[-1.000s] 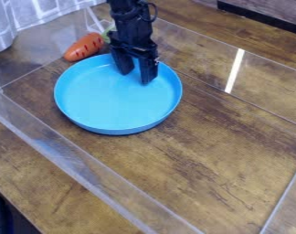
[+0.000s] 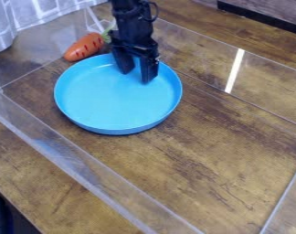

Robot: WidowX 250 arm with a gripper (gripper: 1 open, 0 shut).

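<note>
A blue plate [image 2: 114, 102] lies on the wooden table, a little left of centre. The dark gripper [image 2: 136, 66] reaches down from the top, its fingers over the far rim and inside of the plate; whether it is open, shut or holding anything cannot be made out. An orange carrot toy [image 2: 82, 47] with a green top lies behind the plate to the left, beside the gripper.
Bare wooden table [image 2: 212, 155] fills the right and front. Clear strips or panels run along the left and right edges. A white cloth or curtain [image 2: 14, 18] is at the upper left.
</note>
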